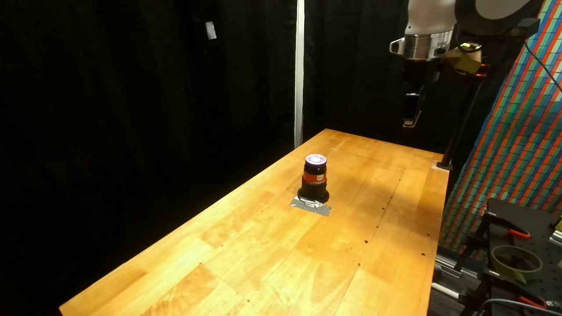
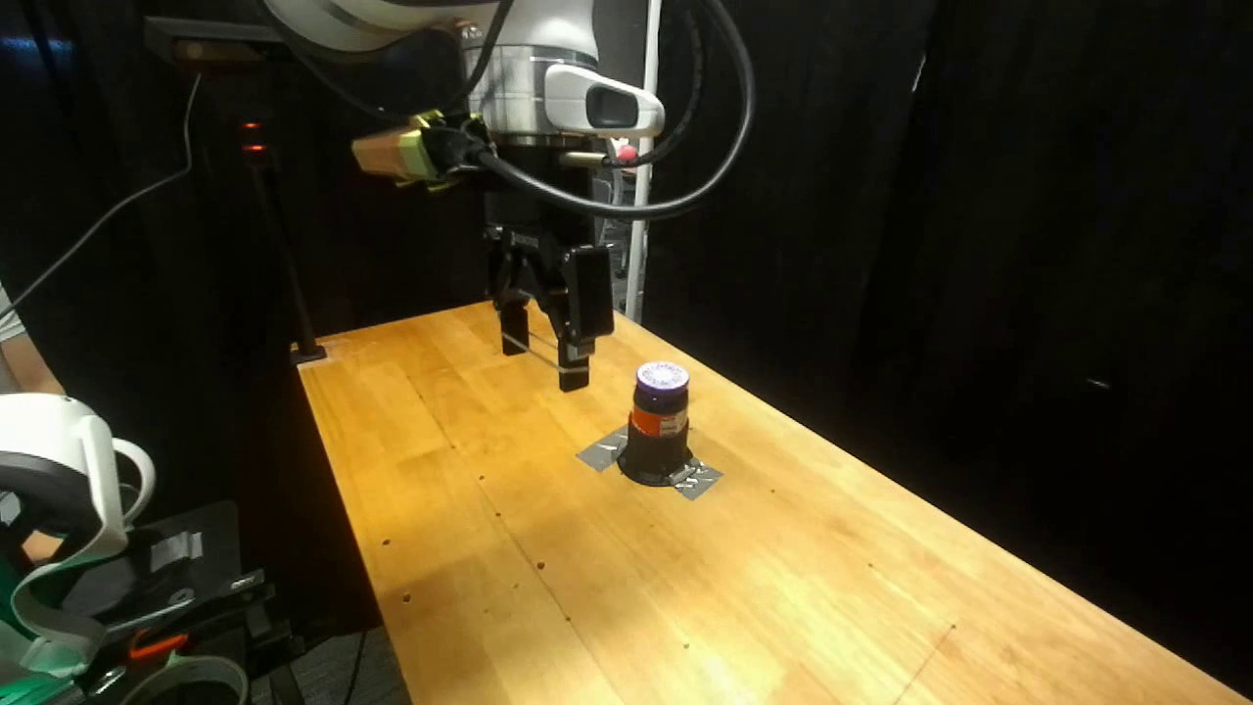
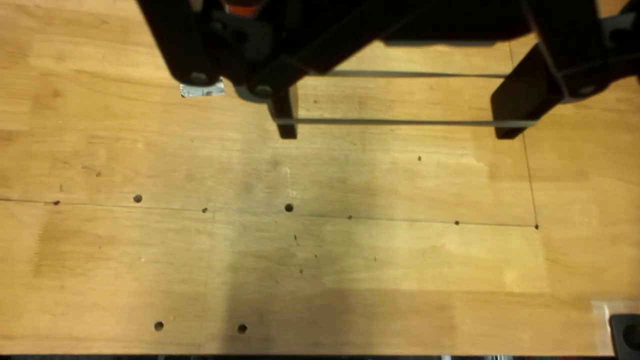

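Note:
A dark jar (image 1: 315, 175) with a purple-rimmed white lid and an orange label stands upright in a black holder (image 1: 314, 190). Silver tape (image 2: 698, 480) fixes the holder to the wooden table. My gripper (image 2: 543, 358) hangs above the table, fingers pointing down, apart from the jar and on its near side, to the left, in exterior view 2. In the wrist view the open gripper has its fingers (image 3: 520, 99) wide apart, thin bands stretched between them and only bare wood beyond. There, most of the jar is hidden behind the black linkage; a bit of orange shows at the top.
The tabletop (image 1: 253, 253) is otherwise clear. A black post (image 2: 286, 258) rises at its far corner. Beside the table, a dark cart (image 1: 532, 226) carries a tape roll (image 1: 516, 261) and clamps. Black curtains hang behind.

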